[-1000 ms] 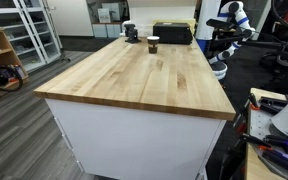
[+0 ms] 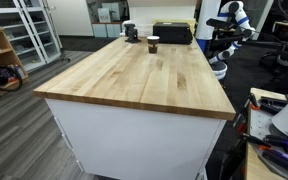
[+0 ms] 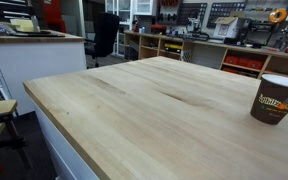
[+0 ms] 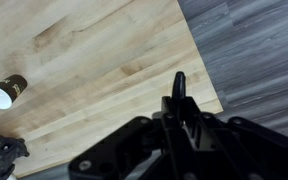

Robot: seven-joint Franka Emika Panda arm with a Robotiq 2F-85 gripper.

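In the wrist view my gripper is shut, pointing down over the wooden worktop near its edge. A slim dark piece sticks out at the fingertips; too little of it shows to tell what it is. A dark paper cup with a white top lies far to the left of the gripper in that view, well apart from it. Standing upright, the same cup is near the far end of the worktop in exterior view 1, and at the right in exterior view 2.
A dark device and a black box stand at the worktop's back. Most of the wooden worktop is bare. Past its edge shows the grey floor. Shelves and a tool bench line the room behind.
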